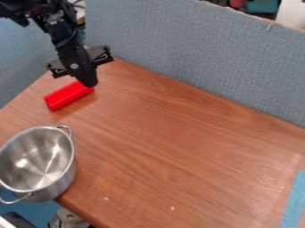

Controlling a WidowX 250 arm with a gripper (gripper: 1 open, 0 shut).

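A red rectangular object (67, 96) lies on the wooden table at the upper left. My gripper (86, 78) reaches down from the top left over the upper end of the red object; its fingertips are dark and hard to make out, and I cannot see whether anything is between them. A steel pot (34, 162) with side handles stands at the lower left, below the red object and apart from it.
Grey padded walls (197, 53) border the table at the back and left. The middle and right of the wooden table (179, 151) are clear. A strip of blue tape (293, 198) lies at the right edge.
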